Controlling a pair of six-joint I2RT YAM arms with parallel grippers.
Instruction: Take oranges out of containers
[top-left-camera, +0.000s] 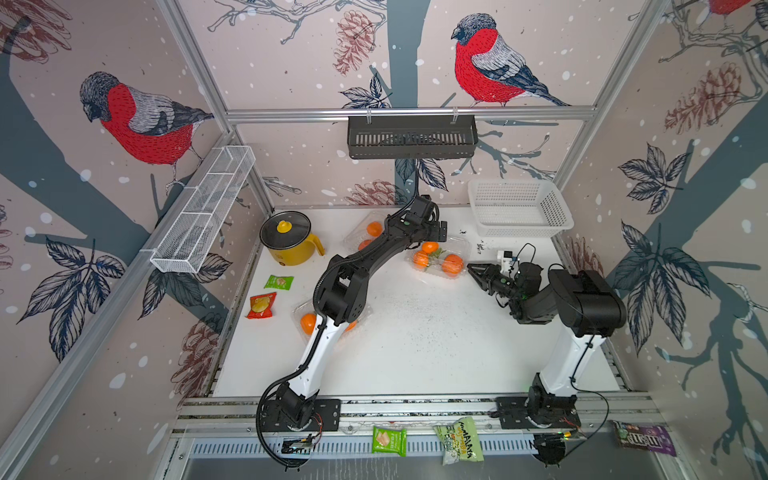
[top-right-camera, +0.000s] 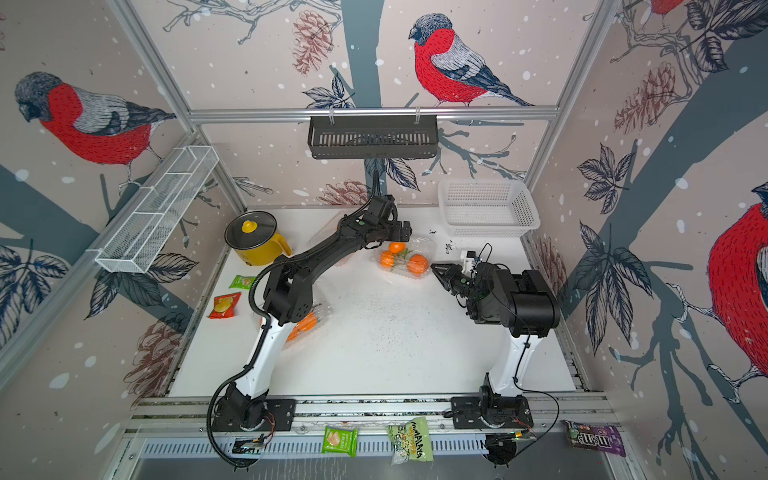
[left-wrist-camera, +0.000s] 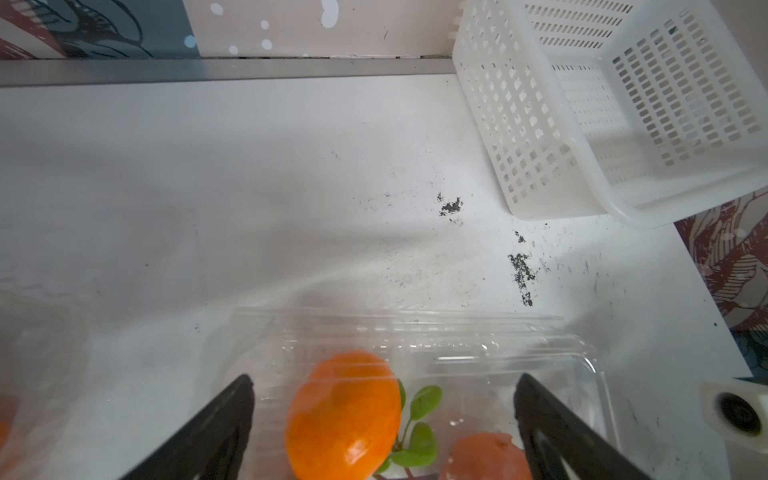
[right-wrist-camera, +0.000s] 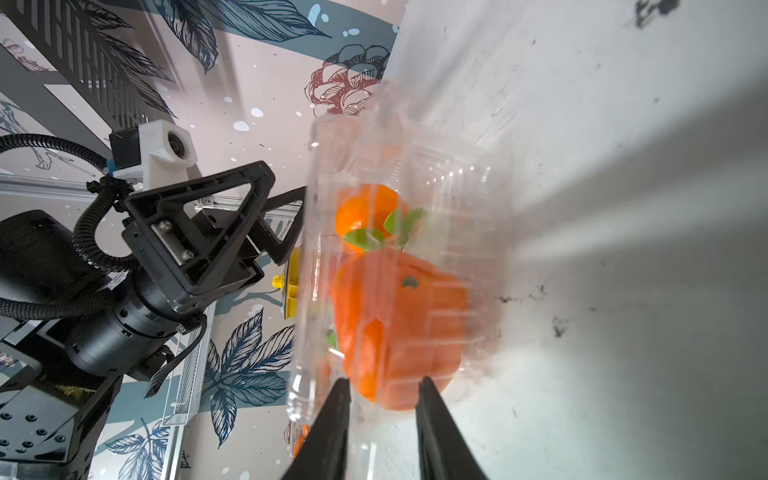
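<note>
A clear plastic container (top-left-camera: 438, 269) with oranges (top-left-camera: 453, 263) and green leaves lies mid-table; a second (top-left-camera: 356, 232) with oranges stands behind to its left, a third (top-left-camera: 352, 328) at front left, partly hidden by my left arm. My left gripper is open above the middle container, its fingers either side of an orange (left-wrist-camera: 340, 420) in the left wrist view. My right gripper is at that container's right end, fingertips slightly apart, nothing clearly between them.
A white basket (top-left-camera: 520, 216) stands back right, a yellow pot (top-left-camera: 289, 249) back left, with two snack packets (top-left-camera: 261, 304) nearby. Racks hang on the walls. The front middle of the table is clear.
</note>
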